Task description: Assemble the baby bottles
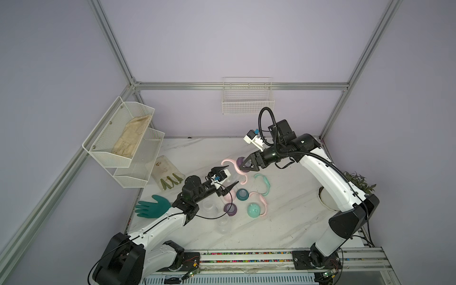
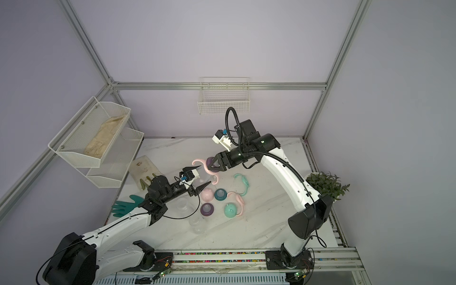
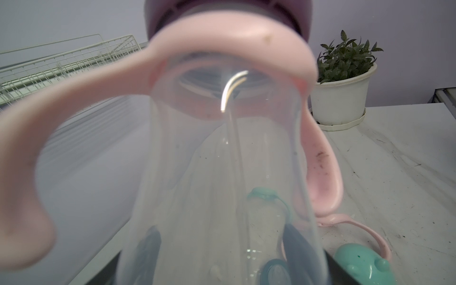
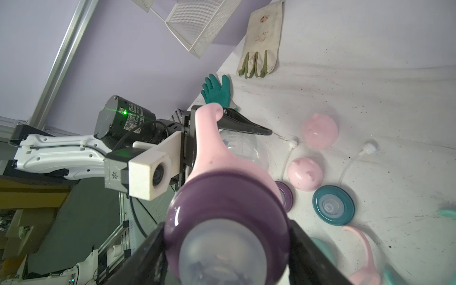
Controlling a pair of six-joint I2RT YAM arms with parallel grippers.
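Note:
A clear bottle [image 3: 223,180] fitted with a pink handle [image 3: 237,33] is held between both grippers above the table. My left gripper [image 1: 230,176] is shut on the bottle body, its fingers seen blurred through the plastic in the left wrist view. My right gripper is shut on the purple collar [image 4: 225,192] at the bottle's top. On the table lie a teal collar [image 4: 332,204], another purple collar [image 1: 230,209], pink domes [image 4: 319,130], a mint dome [image 1: 253,210], straws, loose handles and other clear bottles, faint in the top views.
A cloth glove [image 1: 166,173] and a teal glove [image 1: 152,207] lie at left, beside white baskets [image 1: 118,142]. A potted plant [image 3: 344,99] stands at right. The table's back right is clear. A wire basket [image 1: 247,97] hangs on the back wall.

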